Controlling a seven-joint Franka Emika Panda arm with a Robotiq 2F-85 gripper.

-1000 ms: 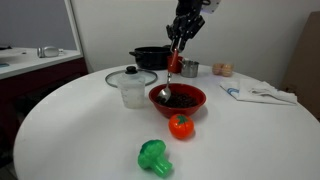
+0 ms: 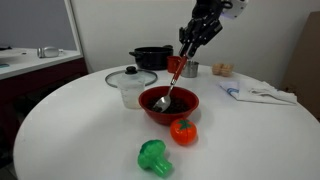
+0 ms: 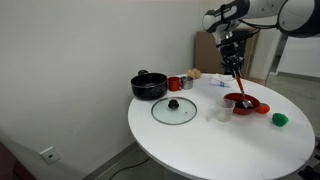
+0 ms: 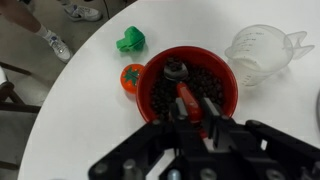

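A red bowl [image 2: 187,113] holding dark beans [image 4: 204,90] stands on the white round table. My gripper [image 2: 185,52] is above it, shut on the red handle of a spoon [image 2: 179,72]. The spoon slants down, and its metal head [image 2: 163,103] is inside the bowl, against the beans. In the wrist view the red handle [image 4: 187,100] rises between my fingers, with the metal head [image 4: 175,69] at the far side of the bowl. Whether the spoon carries any beans is hard to tell.
Beside the bowl are a clear measuring cup [image 4: 262,50], a tomato [image 2: 183,131] and green broccoli [image 2: 154,157]. Farther back are a glass lid [image 3: 174,110], a black pot [image 3: 149,86], red and metal cups and a white towel [image 2: 258,91]. The table's near left is clear.
The bowl has shifted slightly left in the exterior view. My gripper has moved a little to the right, and the spoon has tilted more, its head still in the bowl.
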